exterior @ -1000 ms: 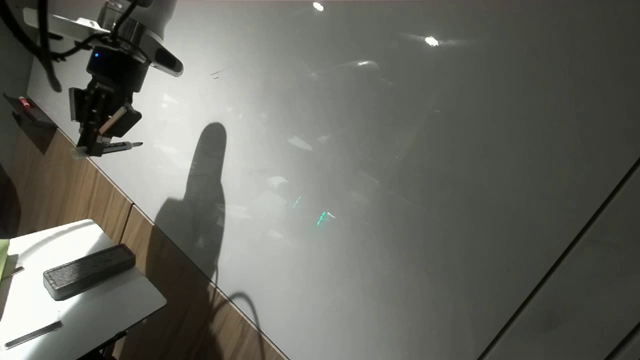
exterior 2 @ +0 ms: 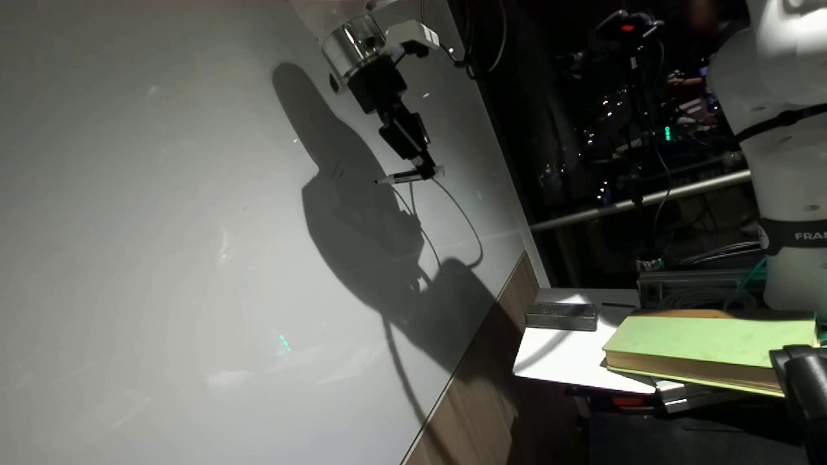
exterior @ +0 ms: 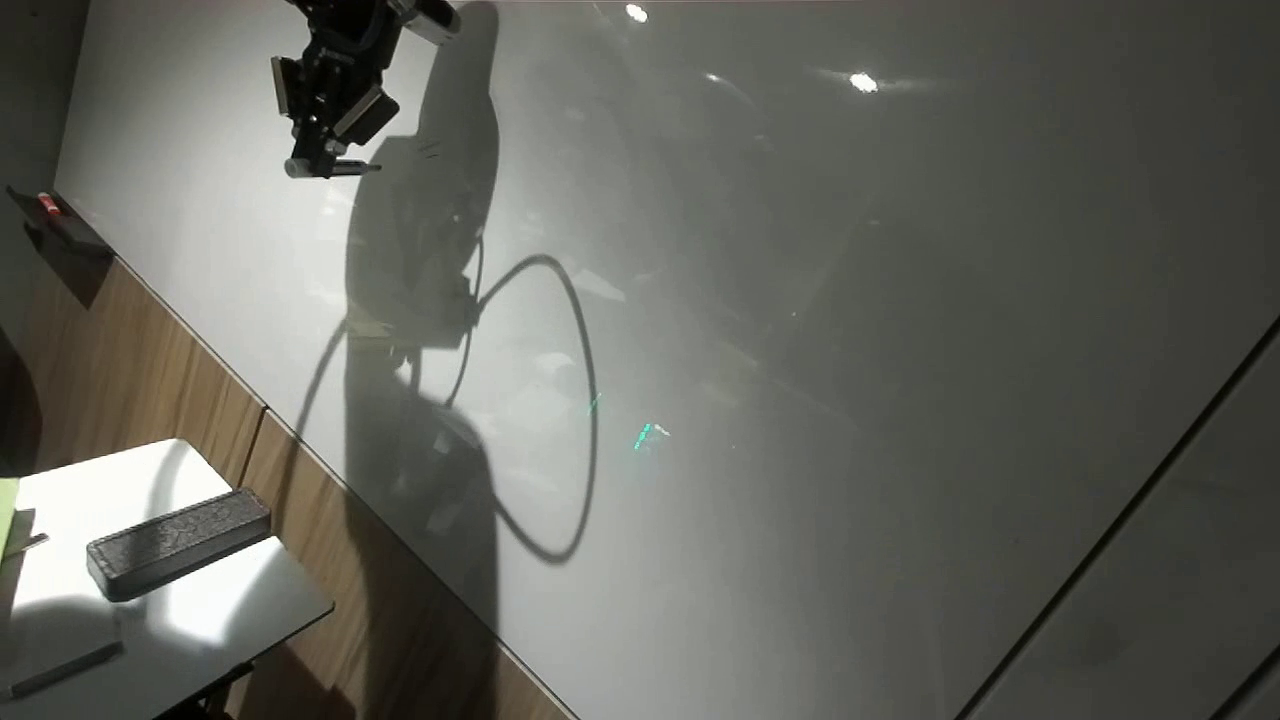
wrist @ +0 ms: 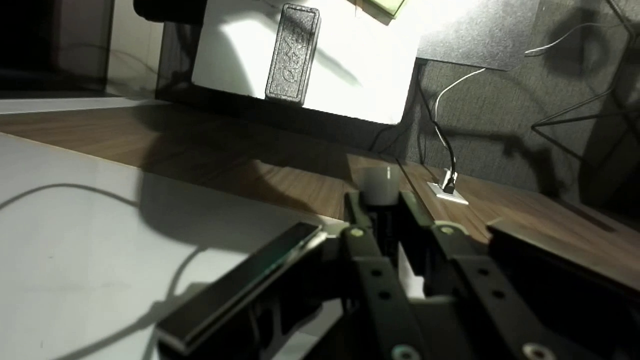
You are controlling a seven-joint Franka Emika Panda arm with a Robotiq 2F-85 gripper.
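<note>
A marker (exterior 2: 403, 177) is pinched in my gripper (exterior 2: 422, 169), which is shut on it. Its dark tip points toward the whiteboard (exterior 2: 155, 232) and appears clear of the surface, above the arm's shadow. In exterior view 1 the gripper (exterior: 321, 163) is near the upper left, with the marker (exterior: 354, 168) sticking out to the right. From the wrist, the pale rear end of the marker (wrist: 380, 186) shows between the fingertips; its writing tip is hidden there. Short dark strokes (exterior 2: 337, 172) show on the board, inside the shadow.
A black eraser (exterior: 180, 542) lies on a small white table (exterior: 228, 612) below the board. On that table's other side rests a green book (exterior 2: 705, 337). A dark tray with a red item (exterior: 50, 206) is fixed at the board's left edge. Most of the board is clear.
My gripper has moved up and to the right in exterior view 1, carrying the marker. The arm's shadow has shifted up across the board and now covers the short strokes.
</note>
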